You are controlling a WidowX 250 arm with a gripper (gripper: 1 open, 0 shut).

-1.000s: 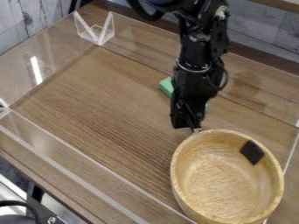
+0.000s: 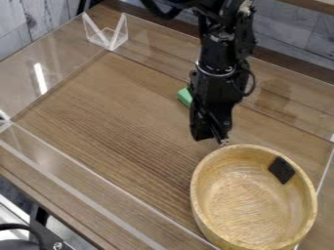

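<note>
The black robot arm reaches down from the top centre, its gripper (image 2: pixel 209 131) low over the wooden table (image 2: pixel 104 146), just behind the rim of a large tan bowl (image 2: pixel 248 200). The gripper looks shut, though its fingertips are small and dark; nothing shows held. A green object (image 2: pixel 186 98) lies behind the arm, partly hidden by it. A black rectangular piece (image 2: pixel 282 169) is at the bowl's inner right wall.
A clear acrylic holder (image 2: pixel 107 33) stands at the back left. The left and middle of the table are clear. A wooden ledge runs along the back right.
The gripper and arm have shifted very slightly; the bowl and green object look unchanged.
</note>
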